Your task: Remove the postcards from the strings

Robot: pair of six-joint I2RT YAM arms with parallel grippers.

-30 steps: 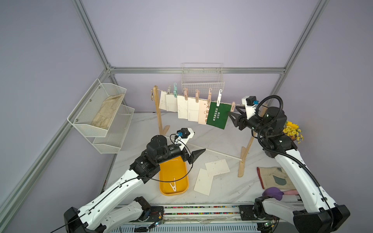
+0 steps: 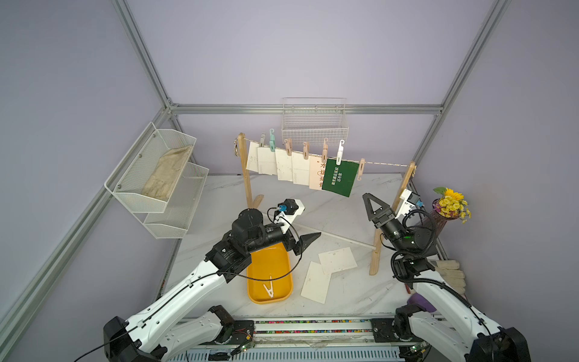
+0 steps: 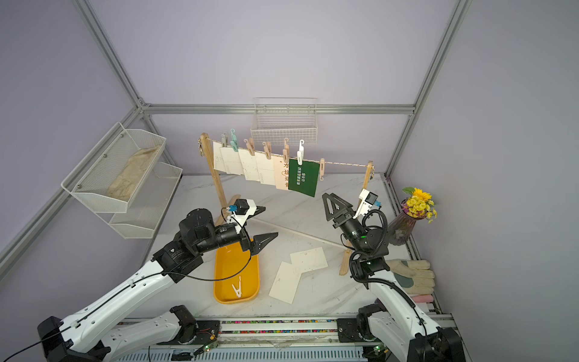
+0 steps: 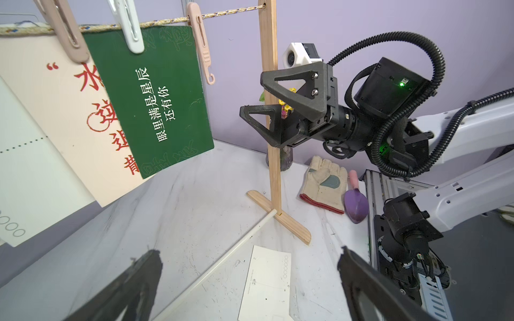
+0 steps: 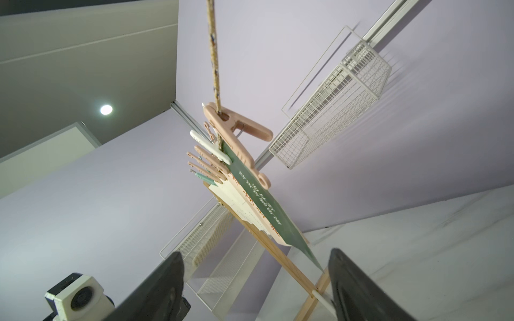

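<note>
A row of postcards hangs by clothespins from the string (image 4: 160, 22). At its right end is a green postcard (image 2: 340, 177) with white writing, under a white clothespin (image 2: 340, 152). Beside it hangs a cream postcard with red characters (image 4: 75, 101); several pale cards continue leftward. A pink clothespin (image 4: 200, 42) grips the string at the green card's right edge. My right gripper (image 2: 366, 208) is part open, below and right of that clothespin, with nothing between its fingers. Over the orange tray's right side my left gripper (image 3: 271, 222) stands open and empty. Two pale postcards (image 2: 336, 260) lie on the table.
The orange tray (image 2: 251, 289) holds a white clothespin. A wooden post (image 4: 271, 117) stands at the string's right end, near the right arm. Flowers (image 2: 451, 204), a glove (image 4: 325, 184) and a purple trowel (image 4: 356, 203) sit at the right.
My right gripper has drawn back from the pink clothespin, down and to the right, and its arm has turned. The hanging cards stay on the string. The left arm has barely moved.
</note>
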